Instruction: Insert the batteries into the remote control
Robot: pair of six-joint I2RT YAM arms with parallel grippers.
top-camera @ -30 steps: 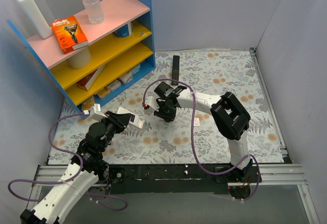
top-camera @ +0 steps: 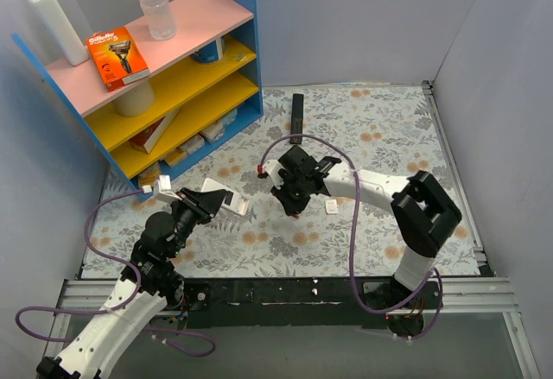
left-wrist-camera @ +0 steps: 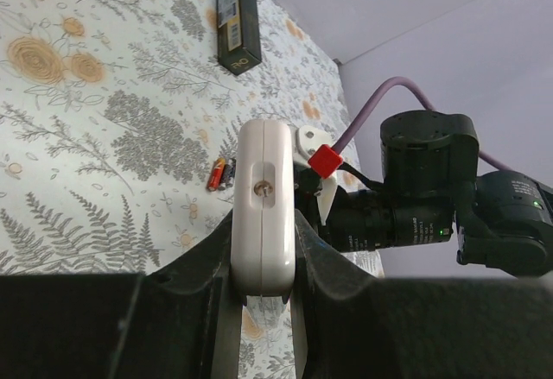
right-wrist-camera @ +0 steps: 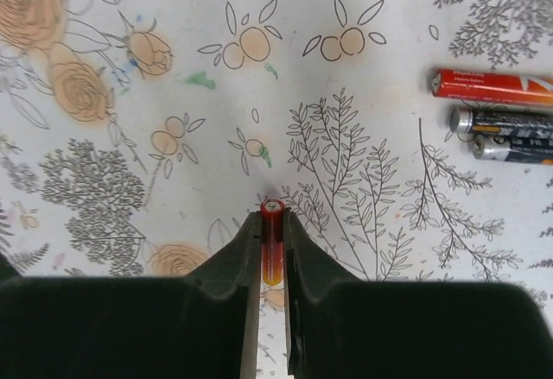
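Observation:
A white remote control (top-camera: 232, 201) is held above the table's left part, my left gripper shut on it. The remote (left-wrist-camera: 263, 215) shows end-on in the left wrist view, so its battery compartment is hidden there. My right gripper is shut on a red battery (right-wrist-camera: 273, 245) with a yellowish lower end, held in line with the fingers and apart from the remote. On the table, to the right in the right wrist view, lie another red battery (right-wrist-camera: 492, 87) and two dark batteries (right-wrist-camera: 505, 123) (right-wrist-camera: 518, 149), side by side.
A long black box (top-camera: 297, 118) lies at the back. Right of my right gripper is a small white piece (top-camera: 332, 206). At the back left stands a shelf (top-camera: 160, 103) with bottles and boxes. The table's front middle is clear.
My right gripper has moved right and a little toward the front, away from the remote. The left arm and the remote have stayed where they were.

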